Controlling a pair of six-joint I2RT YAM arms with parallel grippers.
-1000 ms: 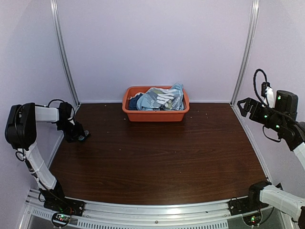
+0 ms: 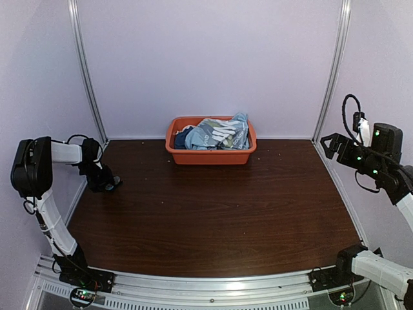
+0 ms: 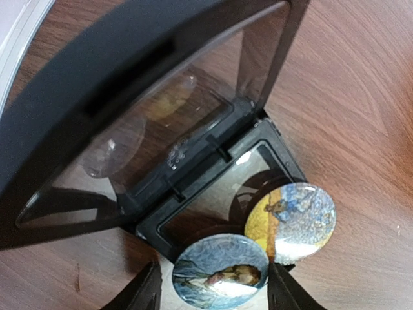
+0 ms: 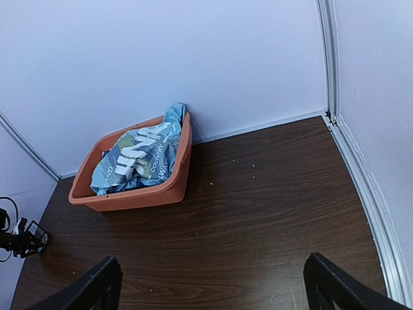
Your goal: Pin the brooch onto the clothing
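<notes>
Two round picture brooches rest at the edge of an opened black case (image 3: pixel 213 187) with a clear raised lid. The nearer is a mostly blue brooch (image 3: pixel 219 271); the other is a yellow-and-blue brooch (image 3: pixel 290 223). My left gripper straddles the blue one, its fingers part open, with a narrow gap on the left side and the right finger close to or touching the rim. Crumpled light-blue clothing (image 2: pixel 217 134) lies in the orange basket (image 2: pixel 210 157) at the back. Far from it, on the right, my right gripper stands open and empty.
Dark wooden tabletop (image 2: pixel 206 213) lies bare across the middle and front. White walls enclose the back and sides. The case sits near the table's left edge, beside a metal rail (image 3: pixel 22 48).
The left arm's elbow has shifted slightly to the right, while its gripper stays low by the case. The basket and right arm have not moved.
</notes>
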